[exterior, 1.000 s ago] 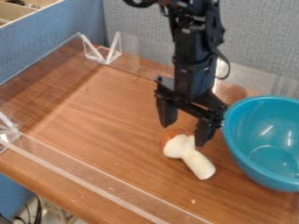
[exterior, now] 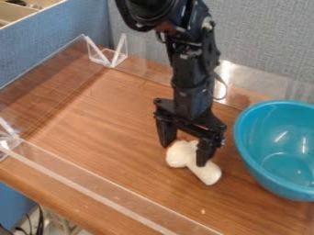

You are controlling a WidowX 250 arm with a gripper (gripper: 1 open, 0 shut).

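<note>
A white, bone-shaped object (exterior: 201, 169) with a rounded upper end lies on the wooden table, diagonal toward the lower right. My black gripper (exterior: 185, 145) is low over it, fingers open, one on either side near its upper part; the right finger hides some of it. Whether the fingers touch it is hard to tell.
A teal bowl (exterior: 276, 174) stands at the right, close to the gripper. Clear plastic edging with white corner brackets (exterior: 106, 57) borders the table. The table's left half (exterior: 98, 119) is free. A wall is behind.
The arm has come down and slightly left onto the white object, its fingertips now lower around it. The white object has shifted slightly left at most.
</note>
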